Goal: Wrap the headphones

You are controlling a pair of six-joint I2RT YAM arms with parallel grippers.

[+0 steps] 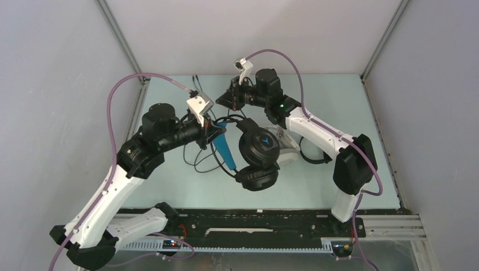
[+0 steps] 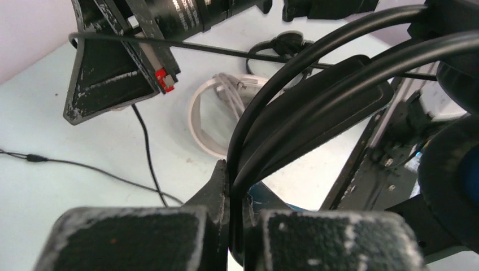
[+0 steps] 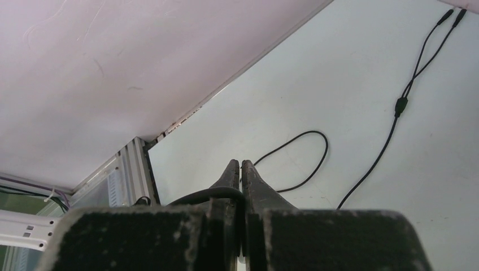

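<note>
Black headphones [image 1: 258,148] hang off the table from my left gripper [image 1: 209,132], which is shut on their headband; in the left wrist view the twin band [image 2: 305,73] runs into the fingers. A blue object [image 1: 223,147] shows beside the band in the top view. My right gripper [image 1: 230,99] is higher in that view, at the back middle, shut; the black cable [image 3: 214,193] runs over it in the right wrist view and stretches across the left wrist view. Whether the cable is between its fingertips is hard to tell.
A white headset [image 2: 197,113] and another black headset [image 1: 316,160] lie on the table [image 1: 344,96] at centre right. Loose cables [image 3: 384,147] lie across the left and back. Walls bound the sides and back; the front of the table is clear.
</note>
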